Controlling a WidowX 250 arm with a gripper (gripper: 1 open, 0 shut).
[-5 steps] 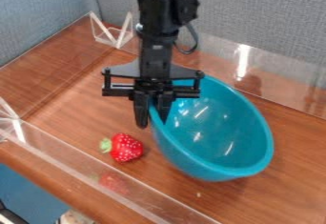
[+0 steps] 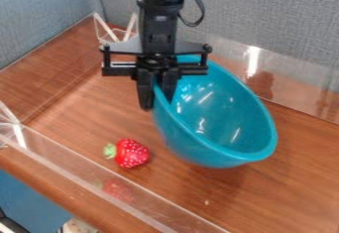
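Note:
My black gripper [image 2: 157,83] is at the upper middle, its fingers at the left rim of a turquoise bowl [image 2: 227,124], which is tilted; whether they are closed on the rim is hard to tell. A red strawberry [image 2: 131,153] with green leaves lies on the wooden surface to the lower left of the bowl, apart from it.
Clear plastic walls [image 2: 291,91] line the back and front of the wooden surface [image 2: 66,98]. The surface is bare to the left and at the lower right. A grey padded wall stands behind.
The gripper has moved up and slightly left, and the bowl has shifted the same way with it. The strawberry has not visibly moved.

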